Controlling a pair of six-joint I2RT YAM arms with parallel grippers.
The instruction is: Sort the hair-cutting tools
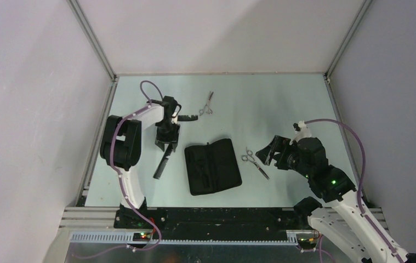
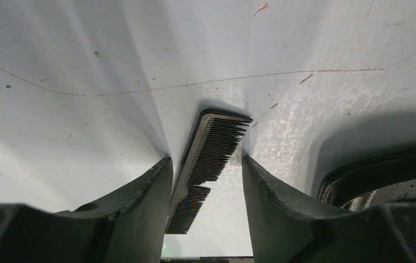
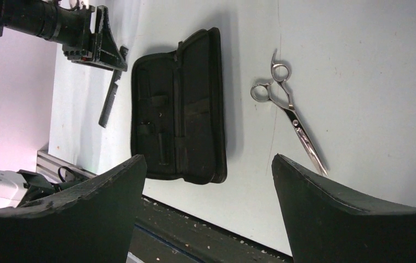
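Observation:
My left gripper (image 1: 167, 145) is low over a black comb (image 1: 163, 164); in the left wrist view its fingers stand apart on either side of the comb (image 2: 205, 153). A second black comb (image 1: 189, 118) lies behind that gripper. The black tool case (image 1: 212, 167) lies open in the middle, with loops inside visible in the right wrist view. Silver scissors (image 1: 255, 163) lie right of the case, another pair (image 1: 208, 104) at the back. My right gripper (image 1: 266, 150) is open above the table near the right scissors, its fingers empty.
The table (image 1: 282, 98) is bare at the back right and left edge. Walls enclose it at the back and sides, and a dark rail runs along the front edge.

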